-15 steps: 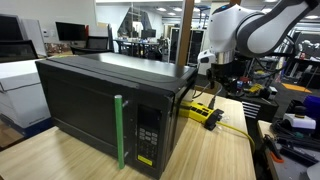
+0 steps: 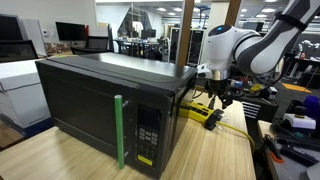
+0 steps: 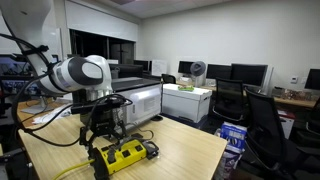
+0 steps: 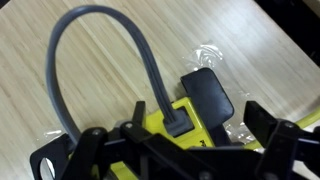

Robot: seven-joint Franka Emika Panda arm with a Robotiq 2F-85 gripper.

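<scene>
A yellow and black device (image 2: 199,112) lies on the wooden table, just right of the microwave. In the wrist view, a grey cable (image 4: 150,62) arches up from the yellow body (image 4: 158,121) in a wide loop. My gripper is open above the device, its black fingers (image 4: 262,122) spread to either side, with nothing seen held between them. Part of the device is hidden behind the gripper's base. In the second exterior view, the device (image 3: 124,157) sits below and in front of the white arm.
A large black microwave (image 2: 100,108) with a green handle (image 2: 119,132) fills the table's left and middle. A yellow cord (image 2: 237,130) trails off the device. Bare tabletop (image 3: 190,145) lies to its right in the second exterior view.
The arm has come down, bringing my gripper lower and closer to the yellow device. The device and microwave have not visibly moved.
</scene>
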